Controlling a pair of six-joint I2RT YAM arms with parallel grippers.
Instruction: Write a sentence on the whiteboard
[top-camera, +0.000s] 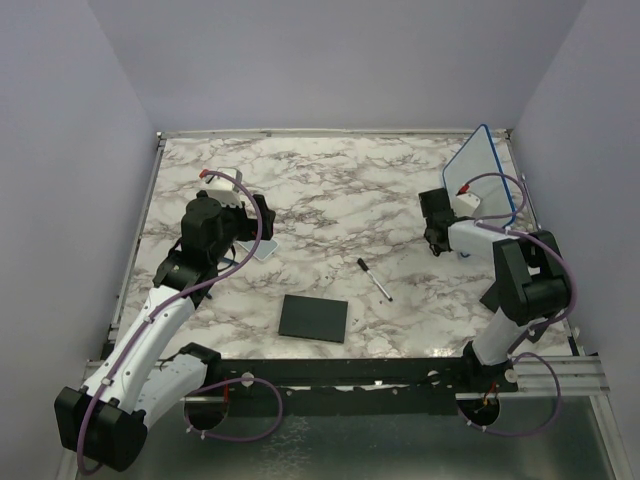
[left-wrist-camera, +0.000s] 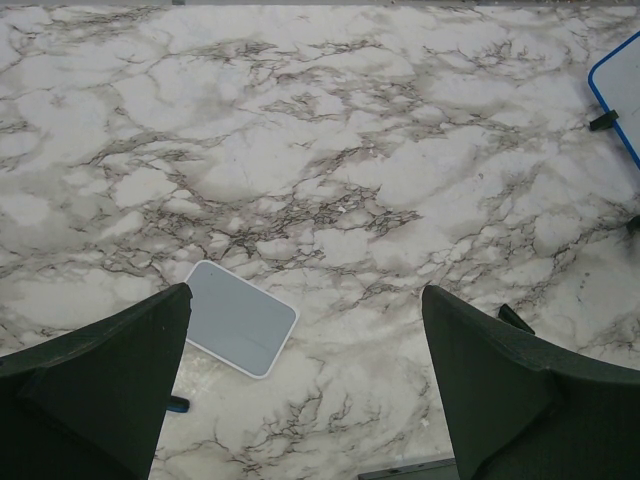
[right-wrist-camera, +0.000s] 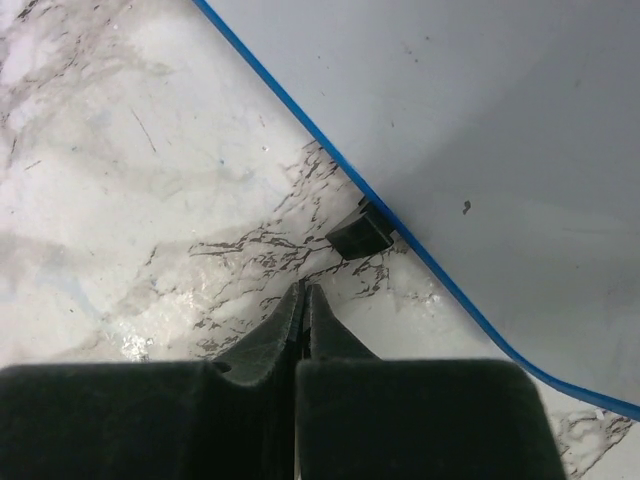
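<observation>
The blue-edged whiteboard (top-camera: 470, 160) lies slantwise at the right of the table. A black tab (right-wrist-camera: 362, 236) sticks out from under its blue rim (right-wrist-camera: 330, 148) in the right wrist view. My right gripper is shut with nothing between its fingers; the tab sits just beyond and to the right of the tips, outside them. The marker (top-camera: 377, 281), white with a black cap, rests on the table left of the right arm. Over the table's left part, my left gripper stands wide open and empty.
Below the left gripper lies a small grey card with a white rim (left-wrist-camera: 240, 320). A dark flat rectangle (top-camera: 313, 318) is near the front edge. Bare marble (top-camera: 320, 200) fills the middle, and a wall (top-camera: 590, 180) rises close behind the whiteboard's right side.
</observation>
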